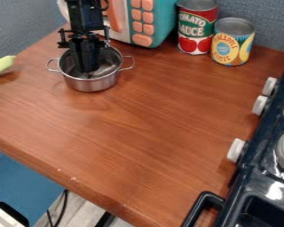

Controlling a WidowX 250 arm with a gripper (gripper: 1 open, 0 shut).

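A steel pot (95,82) with two side handles stands on the wooden table (145,142) at the back left. The black gripper (88,64) points down into the pot, its lower end partly hidden inside it. I cannot tell whether its fingers are open or shut, or whether anything is between them.
A teal toy microwave (139,22) stands behind the pot, with a tomato sauce can (195,28) and a yellow can (231,46) to its right. A pale green object (1,66) lies at the left edge. A black stove (263,177) is at the right. The table's middle is clear.
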